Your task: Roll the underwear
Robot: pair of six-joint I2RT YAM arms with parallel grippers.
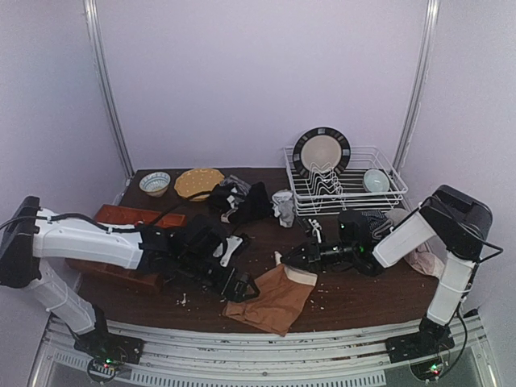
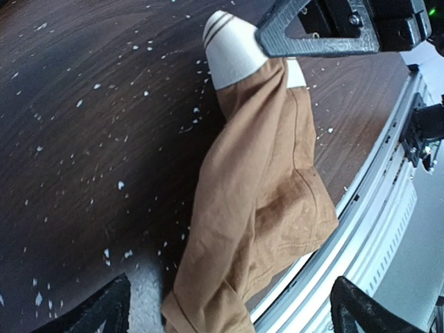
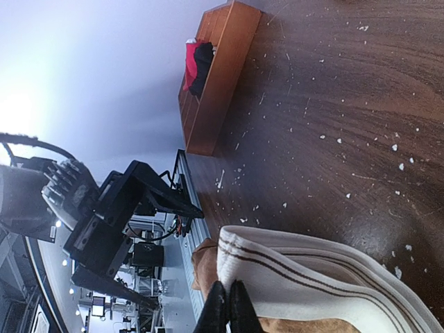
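Note:
The brown underwear [image 1: 266, 302] with a white, dark-striped waistband [image 1: 300, 276] lies folded lengthwise on the dark table near its front edge. In the left wrist view it runs as a long bunched strip [image 2: 229, 194]. My left gripper is open above the near end of the cloth, nothing held. My right gripper is shut at the corner of the waistband [image 3: 305, 277]; whether cloth is between its fingertips is hard to tell.
A wooden box [image 3: 229, 69] with clothes stands at the left. Behind are a bowl [image 1: 154, 184], yellow mat [image 1: 197, 181], dark clothes [image 1: 254, 201] and a dish rack [image 1: 363, 197]. Bare table lies behind the underwear.

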